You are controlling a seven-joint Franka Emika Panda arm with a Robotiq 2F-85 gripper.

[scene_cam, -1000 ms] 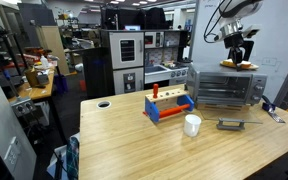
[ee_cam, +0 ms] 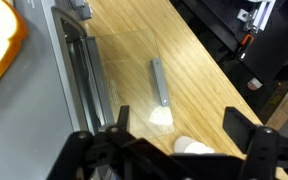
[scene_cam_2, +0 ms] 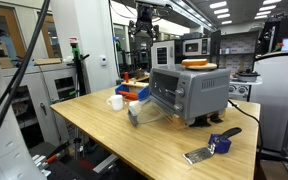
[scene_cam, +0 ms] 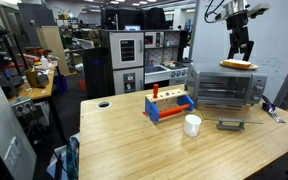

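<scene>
High over the toaster oven (scene_cam: pixel 224 87), my gripper (scene_cam: pixel 241 55) hangs with its fingers apart and nothing held. An orange-and-white plate-like item (scene_cam: pixel 239 65) lies on the oven's top, just below the gripper in exterior view 1. From the wrist, the two dark fingers (ee_cam: pixel 109 152) stand wide apart at the bottom of the picture, with the oven's grey top (ee_cam: pixel 24 95) to the left. The oven's glass door (scene_cam_2: pixel 164 113) is lowered toward the table, its grey handle (ee_cam: pixel 160 82) visible from above.
A white mug (scene_cam: pixel 192 125) stands on the wooden table, near a blue-and-red rack (scene_cam: pixel 168 103). In front of the oven in exterior view 2 lie a blue object (scene_cam_2: pixel 220 142) and a metal-bladed tool (scene_cam_2: pixel 199 155). The table's left part is clear.
My gripper has risen and shifted slightly over the oven, away from the orange-and-white item. The objects on the table have stayed put.
</scene>
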